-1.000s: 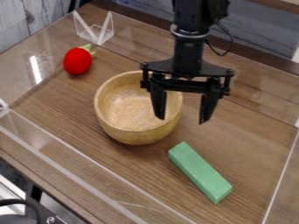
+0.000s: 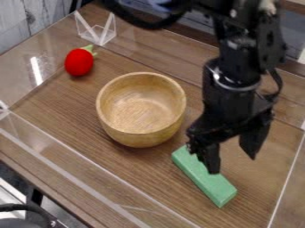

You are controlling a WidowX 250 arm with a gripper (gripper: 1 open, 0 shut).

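My gripper [image 2: 227,160] is open in the right half of the camera view, its dark body coming down from above over a green block [image 2: 205,180]. The block lies slanted on the wooden table, partly below the fingers; whether they touch it cannot be told.
A tan bowl [image 2: 141,105] sits left of the gripper. A red tomato [image 2: 78,62] lies at the upper left, near a clear plastic object [image 2: 95,27]. The lower left of the table [image 2: 71,169] is clear.
My gripper has moved down and toward the viewer, from beside the bowl to over the green block. The block and bowl look unmoved.
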